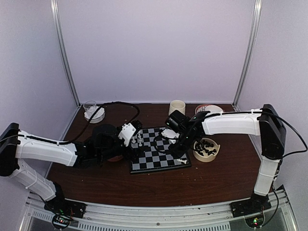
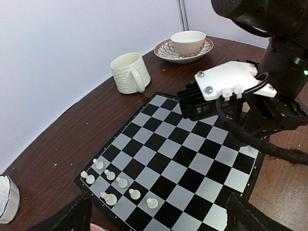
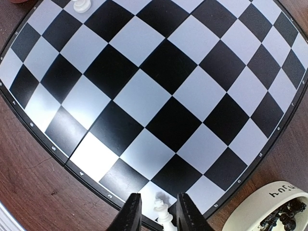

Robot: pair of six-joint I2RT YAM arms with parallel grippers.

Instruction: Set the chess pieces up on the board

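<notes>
The checkered board has several white pieces on its left part, such as a pawn in the left wrist view. My left gripper hangs over that side, open, with no piece between its fingers. My right gripper is over the board's near right corner, fingers apart, with a white piece below and between them in the right wrist view; whether they touch it is unclear. A beige bowl of black pieces stands beside the board.
A white mug and a bowl on a patterned saucer stand behind the board. A white container is at the back left. The front of the table is clear.
</notes>
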